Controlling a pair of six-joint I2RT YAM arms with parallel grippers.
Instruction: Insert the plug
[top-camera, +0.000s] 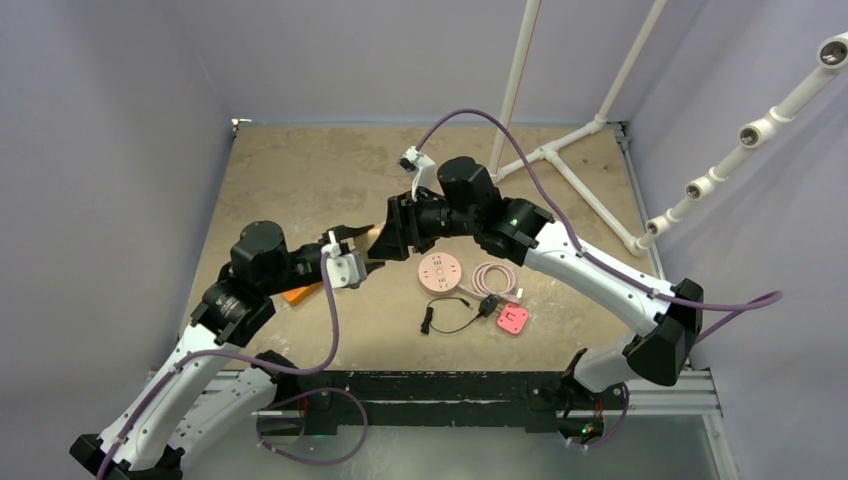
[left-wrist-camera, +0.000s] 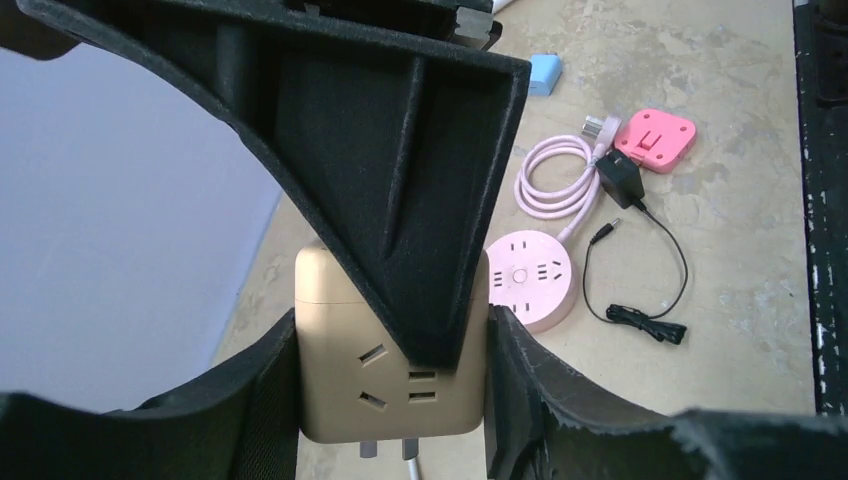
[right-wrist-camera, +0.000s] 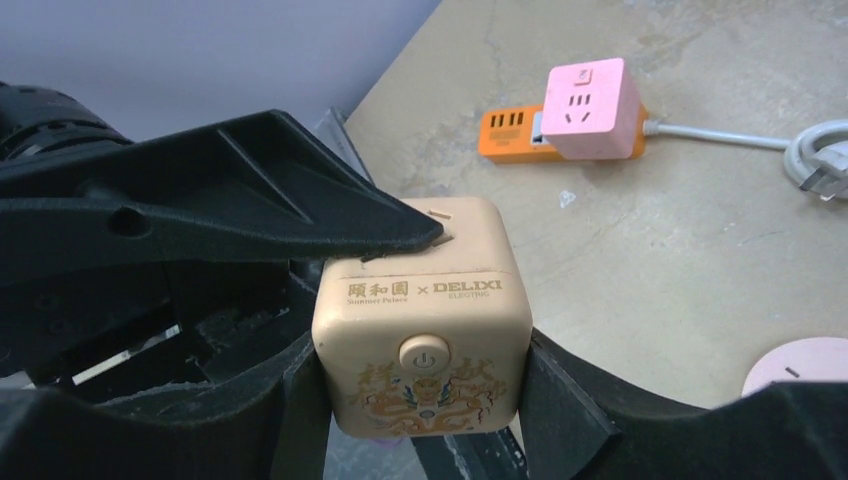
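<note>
A beige cube socket plug (left-wrist-camera: 335, 370) with prongs underneath and a power button on one face is held in the air between both grippers. My left gripper is shut on it. My right gripper also has its fingers at the cube's sides in the right wrist view; whether they still grip it, I cannot tell. A pink round power strip (left-wrist-camera: 530, 280) with coiled cord lies on the board below. An orange strip (right-wrist-camera: 510, 133) carries a pink cube plug (right-wrist-camera: 590, 110).
Near the round strip lie a black adapter (left-wrist-camera: 620, 178), a red plug block (left-wrist-camera: 655, 140) and a blue block (left-wrist-camera: 543, 75). A white pipe frame (top-camera: 590, 200) stands at the back right.
</note>
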